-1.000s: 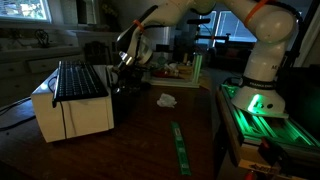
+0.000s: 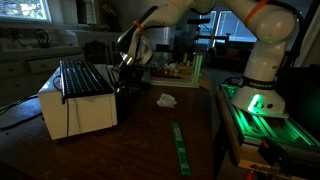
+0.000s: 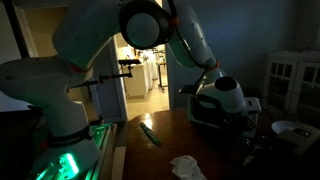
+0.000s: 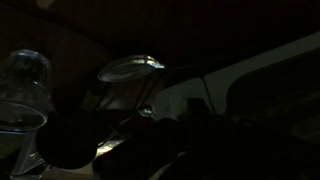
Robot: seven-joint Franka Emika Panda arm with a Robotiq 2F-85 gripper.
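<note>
My gripper is low over the table, close to the right end of the white box. In the second exterior view the gripper is a dark shape below the white wrist. Darkness hides most of its fingers in the wrist view; the fingers look shut, and nothing shows between them. A clear glass lies at the left of the wrist view. Beside it is a clear, shiny oval rim. The pale box fills part of the right side.
A black keyboard lies on top of the white box. A crumpled white cloth and a long green object lie on the brown table. A white bowl stands at the right.
</note>
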